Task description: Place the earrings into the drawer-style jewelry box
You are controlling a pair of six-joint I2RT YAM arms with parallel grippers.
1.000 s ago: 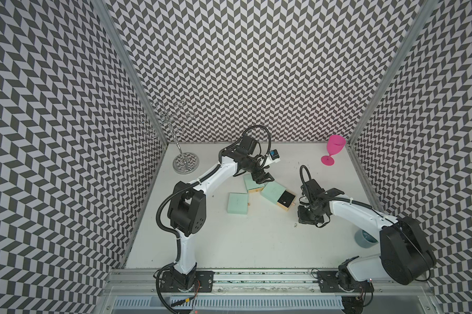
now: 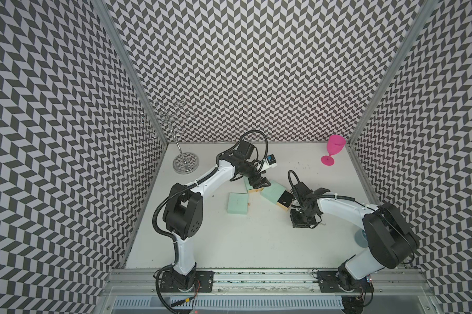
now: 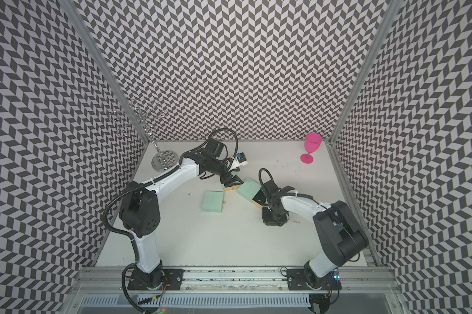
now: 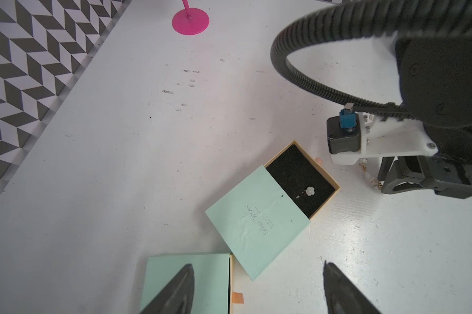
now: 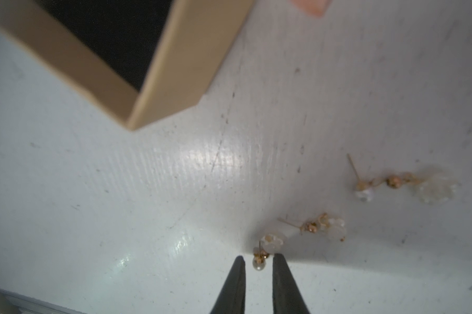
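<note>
A mint jewelry box (image 4: 257, 222) has its drawer (image 4: 293, 151) pulled part way out. One white-flower earring (image 4: 309, 191) lies on the drawer's black padding. In the right wrist view, earrings lie on the table beside the drawer's corner: one with a clear flower (image 5: 437, 188) at the right, another (image 5: 330, 227) near the middle, and a pearl piece (image 5: 259, 261) by the fingertips. My right gripper is open, its tips a narrow gap apart around the pearl end, not closed on it. My left gripper stands open over the boxes, nothing between its fingers.
A second mint box (image 4: 204, 267) touches the first one's corner, and a third (image 2: 237, 203) sits nearer the front. A pink goblet (image 2: 335, 146) stands back right, a metal stand (image 2: 185, 162) back left, a blue cup (image 2: 361, 238) behind the right arm. The front middle is clear.
My right gripper has moved left, close to the open drawer, and now covers part of it. My left gripper has shifted slightly left and toward the front. The boxes look unmoved.
</note>
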